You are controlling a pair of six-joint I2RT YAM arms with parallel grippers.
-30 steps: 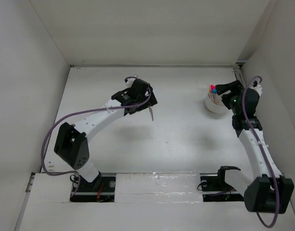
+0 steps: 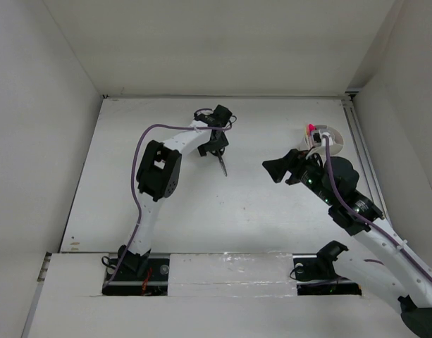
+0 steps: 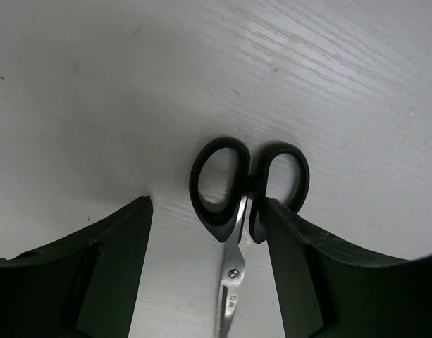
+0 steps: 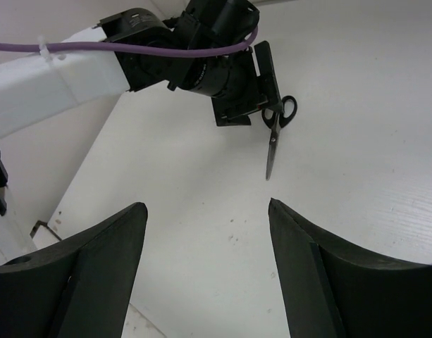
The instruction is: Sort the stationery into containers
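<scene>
Black-handled scissors (image 3: 232, 273) lie on the white table, blades toward the near side. My left gripper is low over the handles, fingers apart on either side of the nearer loop area, the right finger touching or overlapping the right loop. In the top view the left wrist partly hides the scissors (image 2: 222, 165). My right gripper (image 2: 278, 172) stands open over the right part of the table, nothing between its fingers, with the scissors in view ahead in the right wrist view.
A white cup (image 2: 330, 132) holding pens and coloured items stands at the back right, partly hidden by the right arm. The front and left of the table are clear. Walls border the sides and back.
The right arm has moved left and toward the front, away from the cup. My left gripper has moved down and toward the back to the scissors, and its arm has drawn up behind it.
</scene>
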